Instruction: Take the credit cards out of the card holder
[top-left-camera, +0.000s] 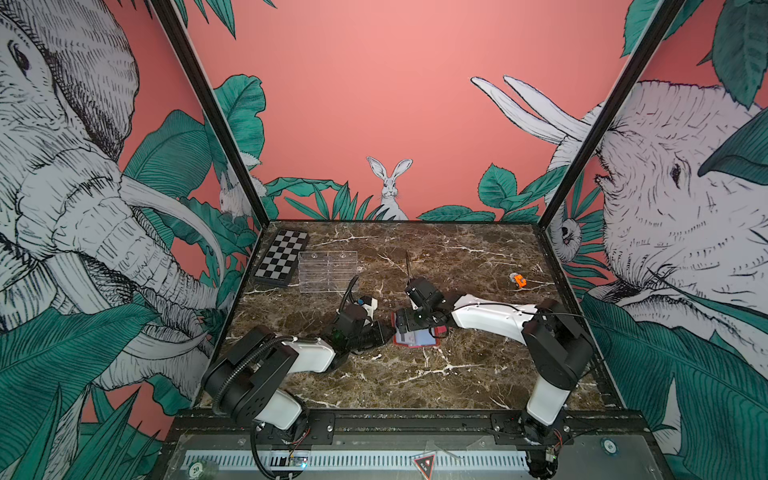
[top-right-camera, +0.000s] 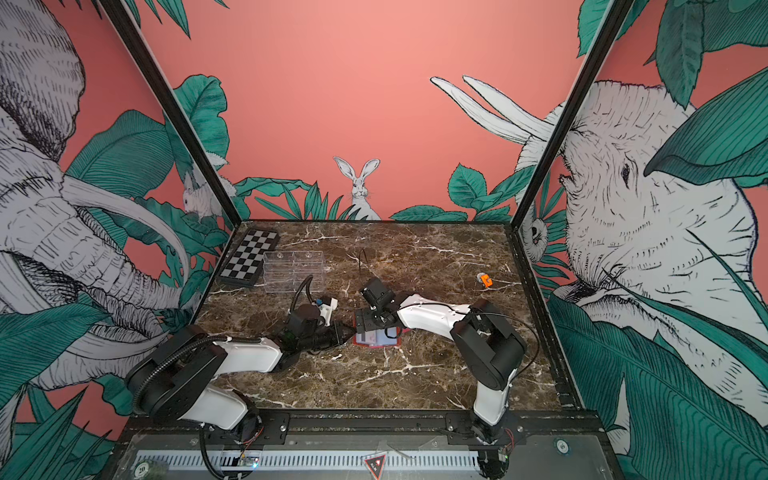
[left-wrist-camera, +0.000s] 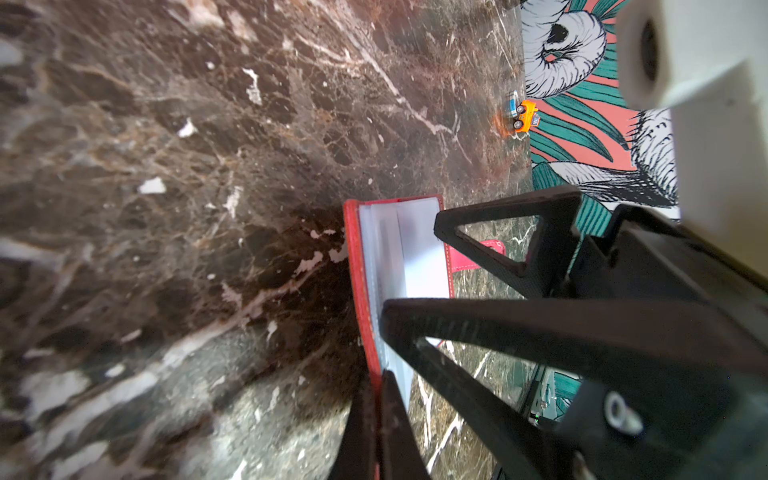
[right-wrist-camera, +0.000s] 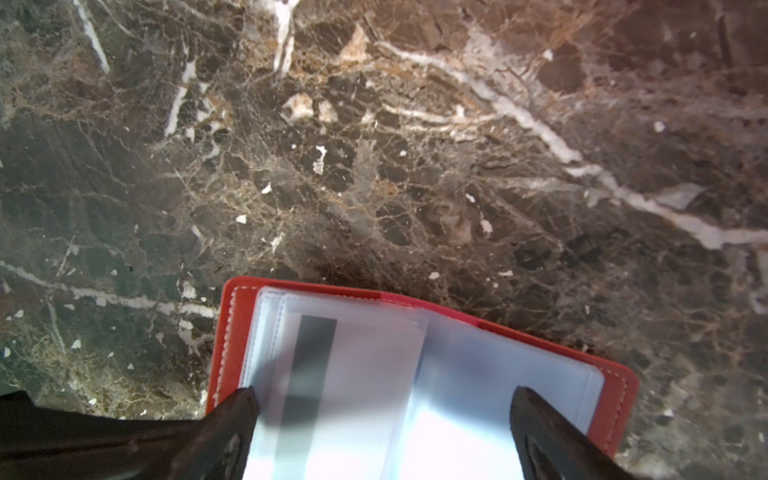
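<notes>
The red card holder (top-left-camera: 418, 339) lies opened out flat on the table, with whitish clear sleeves inside. In the right wrist view, a pale card with a grey stripe (right-wrist-camera: 309, 372) shows under the left sleeve; the right sleeve (right-wrist-camera: 488, 384) looks pale blue, its contents washed out by glare. My left gripper is shut on the holder's thin red edge at its left side. Right above the holder, my right gripper stands open, its fingertips spread over the two sleeves with nothing gripped. The holder's lower part is cut off in that view.
A clear wire-like rack (top-left-camera: 328, 272) and a checkered board (top-left-camera: 281, 254) stand at the back left. An orange toy (top-left-camera: 519, 280) sits far off at the right. Bare marble table surrounds the holder, and both arms meet closely over it.
</notes>
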